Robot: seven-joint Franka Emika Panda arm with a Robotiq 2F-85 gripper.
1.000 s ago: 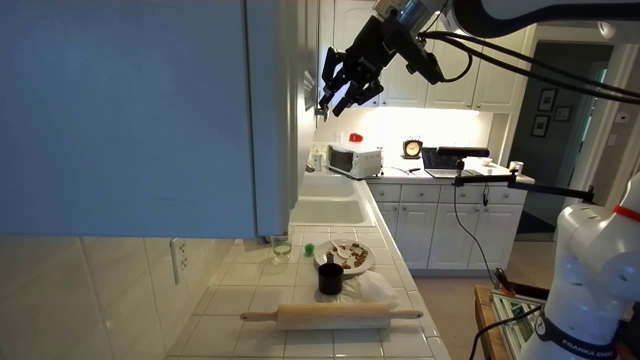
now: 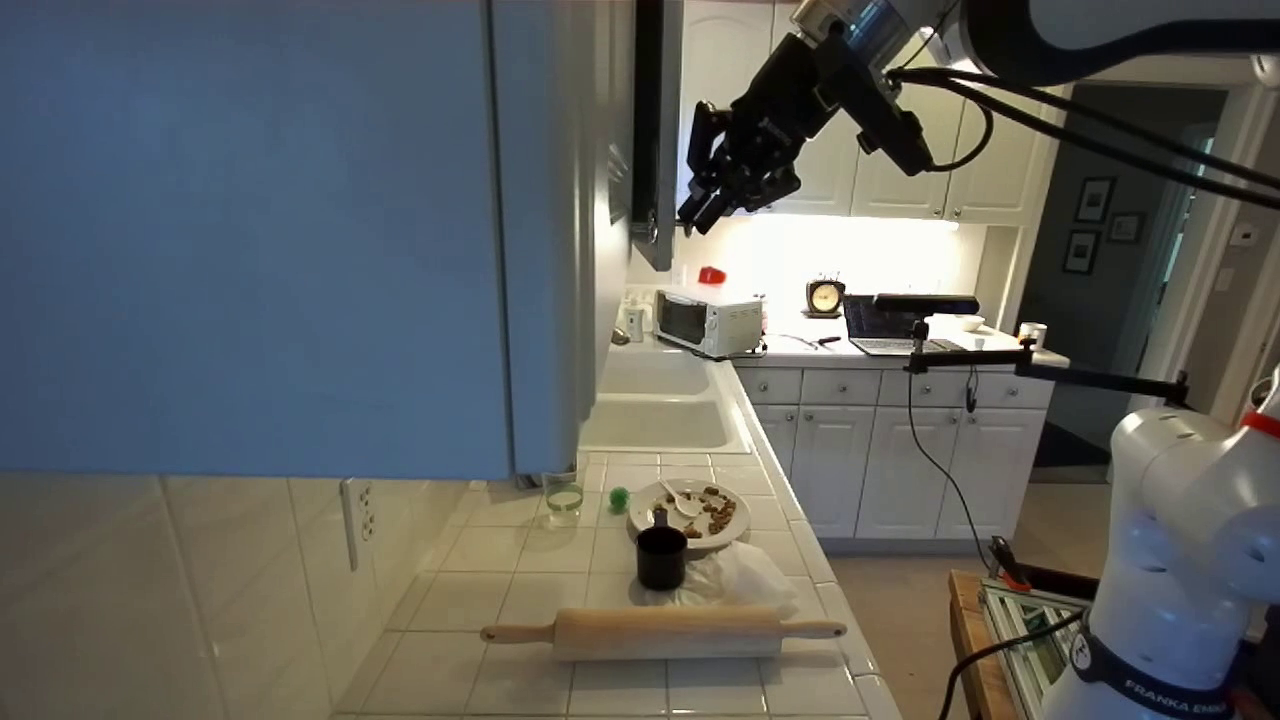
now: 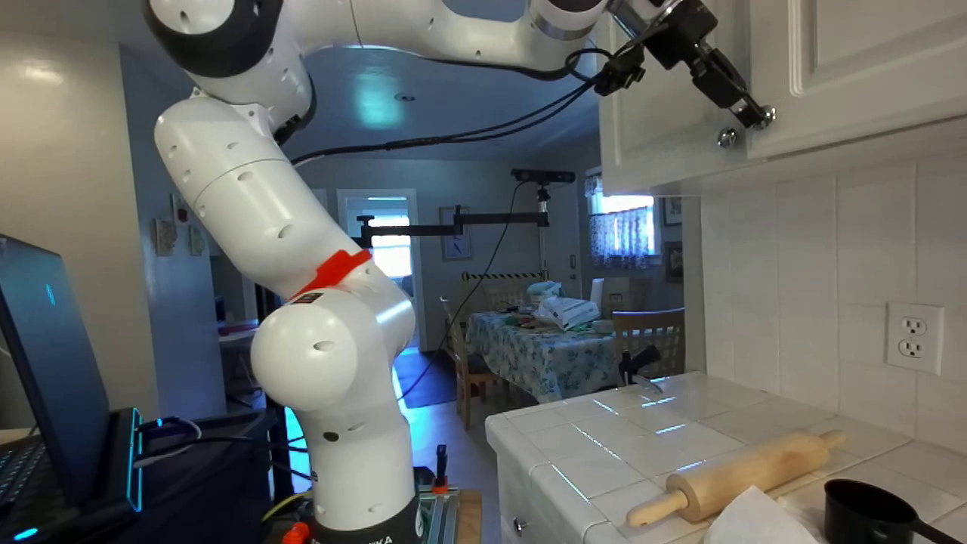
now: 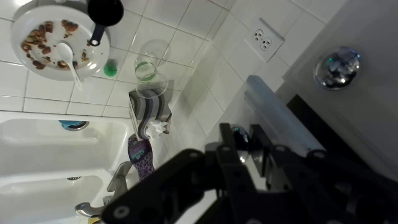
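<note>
High at the wall cabinets, my gripper (image 2: 698, 218) is shut on a round, shiny metal door knob (image 4: 240, 138); the wrist view shows the knob between its fingers. That cabinet door (image 2: 653, 132) stands partly open, swung out from the wall. Beside the door edge (image 4: 276, 108), a dark gap into the cabinet shows in the wrist view. In the second exterior view my gripper (image 3: 752, 115) reaches the right-hand door (image 3: 870, 54). The neighbouring door (image 3: 662, 131) has its own knob (image 3: 727, 137), which is free.
On the tiled counter below are a rolling pin (image 2: 669, 632), a black cup (image 2: 661, 559), a plate of food pieces (image 2: 641, 517) with a white spoon, a green ball (image 4: 110, 69) and a clear glass (image 2: 561, 500). A double sink (image 4: 56, 123) lies beyond. The large near cabinet (image 2: 252, 240) blocks part of the view.
My gripper has moved right, away from the cabinet wall, and its fingers are closer together. The door has swung outward with it. The counter items have not moved.
</note>
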